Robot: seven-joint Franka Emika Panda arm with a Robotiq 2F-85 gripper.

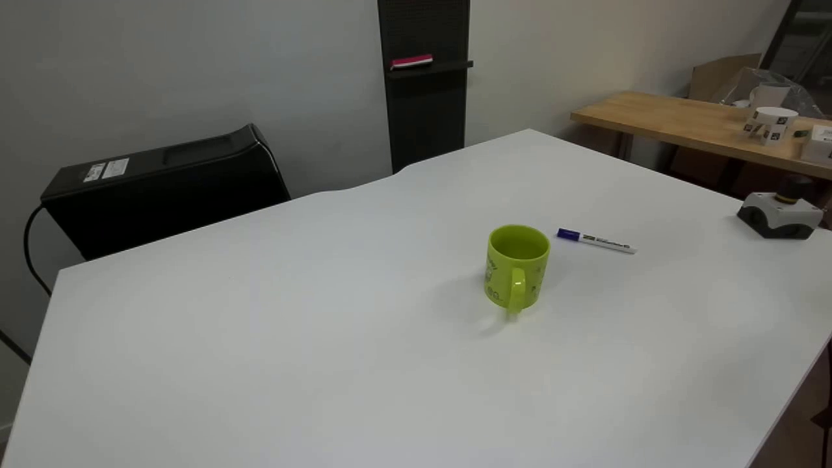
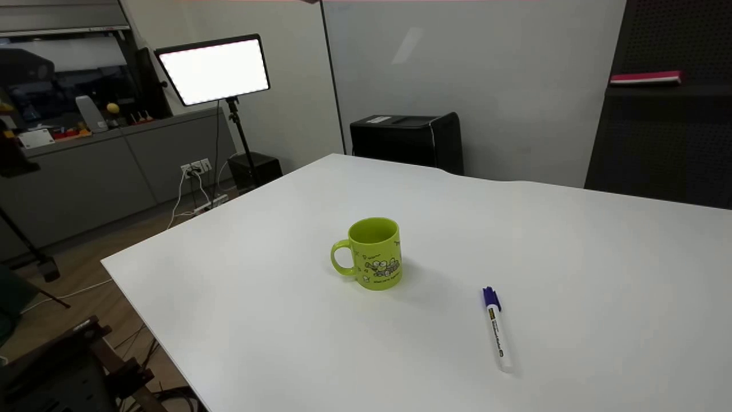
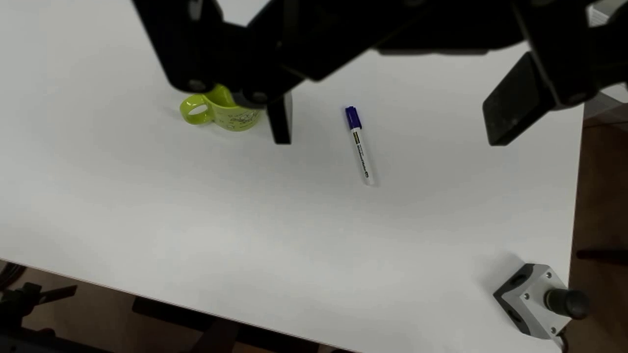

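A lime-green mug point(image 1: 503, 269) with printed drawings stands upright on the white table; its handle points left in exterior view 2, where the mug point(image 2: 374, 254) shows whole. Beside it lies a white marker point(image 1: 600, 241) with a blue cap, apart from the mug. From the wrist view, my gripper is high above the table, fingers spread wide and nothing between them. The marker point(image 3: 360, 147) appears in the gap, far below. One finger covers part of the mug point(image 3: 235, 116). Neither exterior view shows the gripper.
A grey box with a black knob point(image 3: 533, 301) sits near the table's edge. The rest of the white table point(image 1: 257, 335) is bare. A black case point(image 1: 168, 187) stands beyond the far edge, and a light panel point(image 2: 216, 70) is off to the side.
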